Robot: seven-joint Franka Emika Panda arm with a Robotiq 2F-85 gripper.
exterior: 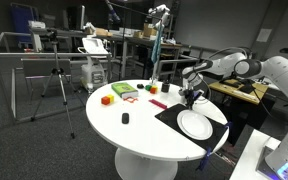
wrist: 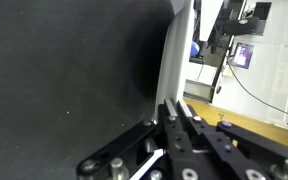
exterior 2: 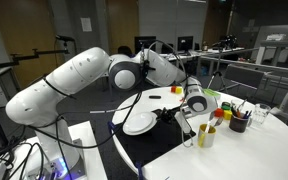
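Note:
At the right side of the round white table, my gripper (exterior: 191,100) is low at the far edge of the black mat (exterior: 170,117). In the second exterior view the gripper (exterior 2: 181,122) points down beside the mat (exterior 2: 149,152). The white plate (exterior: 195,125) lies on the mat, apart from the gripper. In the wrist view a large dark surface (wrist: 64,80) fills the left, with a pale strip (wrist: 173,60) along its right side. The gripper looks shut at the strip's lower end; what is between its fingers is hidden.
Close to the gripper stand a yellow cup (exterior 2: 206,134) and a dark utensil holder (exterior 2: 238,122). A green box (exterior: 123,88), an orange block (exterior: 107,100) and a small black object (exterior: 125,118) lie toward the left. The table's front left is clear.

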